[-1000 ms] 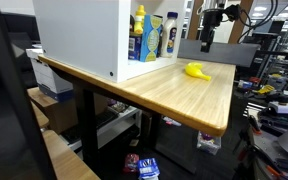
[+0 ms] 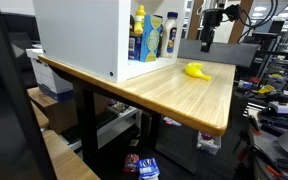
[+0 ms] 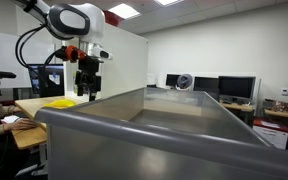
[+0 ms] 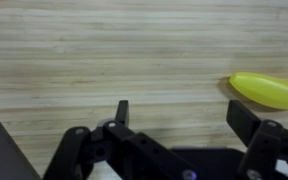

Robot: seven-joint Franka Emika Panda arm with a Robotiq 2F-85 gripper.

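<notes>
A yellow banana-shaped object lies on the light wooden tabletop, near the right edge of the wrist view. The same yellow object rests on the table in exterior view 1, and part of it shows in exterior view 2. My gripper is open above the bare wood, its fingers wide apart with nothing between them. In exterior view 1 the gripper hangs over the far part of the table, clear of the surface and of the yellow object.
A white cabinet stands along the table's left side. Bottles and a yellow-and-blue container stand at the back by it. A grey panel fills the foreground of exterior view 2. The near tabletop is free.
</notes>
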